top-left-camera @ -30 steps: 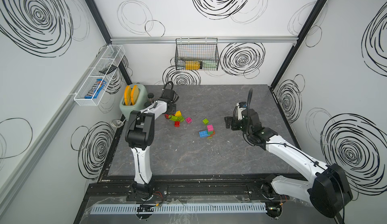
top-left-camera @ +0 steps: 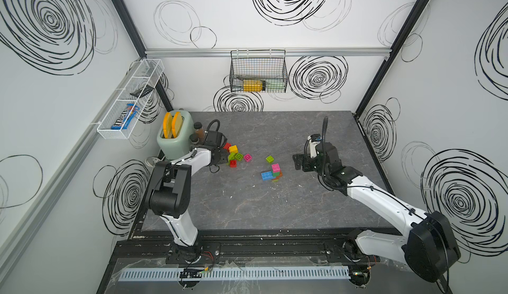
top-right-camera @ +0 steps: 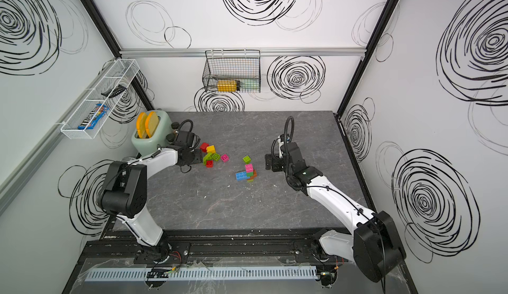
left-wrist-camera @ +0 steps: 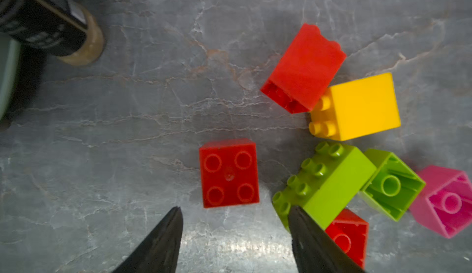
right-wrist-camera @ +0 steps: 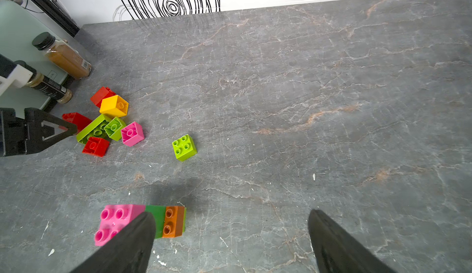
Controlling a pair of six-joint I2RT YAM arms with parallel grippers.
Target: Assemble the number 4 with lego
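My left gripper hangs open above a loose pile: a red brick [left-wrist-camera: 228, 174] between and just beyond its fingers, a long lime brick [left-wrist-camera: 329, 184], a yellow brick [left-wrist-camera: 366, 106], other red, green and pink bricks. A lime square brick [right-wrist-camera: 184, 146] lies alone. In front of it sits a joined group with pink [right-wrist-camera: 118, 219], green [right-wrist-camera: 155, 214] and orange [right-wrist-camera: 173, 219] bricks, plus blue [top-left-camera: 266, 175] in the top views. My right gripper [top-left-camera: 298, 161] is open, right of that group, holding nothing.
A mint toaster [top-left-camera: 177, 145] and spice jars [right-wrist-camera: 66, 59] stand at the back left, beside the left arm. A wire basket [top-left-camera: 258, 71] hangs on the back wall. The table's [top-left-camera: 338, 198] back and right are mostly clear.
My left gripper and arm have moved down-left in the top left view, toward the front of the pile. The right arm is nearly still.
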